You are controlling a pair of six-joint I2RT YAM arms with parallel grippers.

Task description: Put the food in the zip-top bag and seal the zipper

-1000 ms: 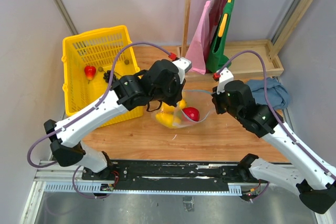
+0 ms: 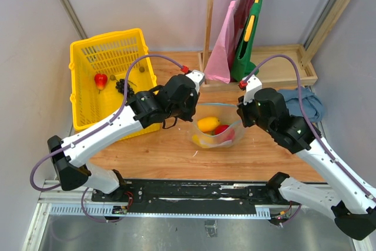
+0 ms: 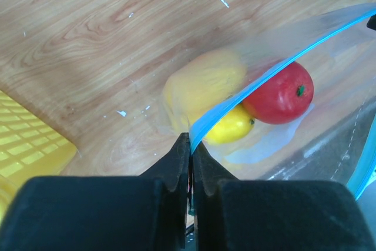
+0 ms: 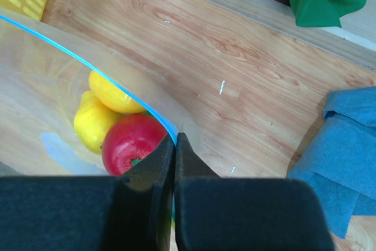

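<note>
A clear zip top bag (image 2: 205, 142) with a blue zipper edge lies on the table between my grippers, holding a yellow mango (image 3: 200, 86), a red apple (image 3: 279, 95) and a yellow lemon (image 3: 229, 127). My left gripper is shut on the bag's zipper edge at its left end. My right gripper is shut on the zipper edge at the right end. The zipper strip runs taut from each set of fingertips, and the bag's mouth stands partly open.
A yellow basket (image 2: 88, 107) with a red fruit and dark grapes sits back left. A blue cloth (image 4: 335, 163) lies right. Pink and green items hang over a wooden tray (image 2: 282, 74) at the back. The table front is clear.
My left gripper has moved left and slightly back, drawing the bag's edge with it and straightening the mouth. My right gripper has moved only slightly.
</note>
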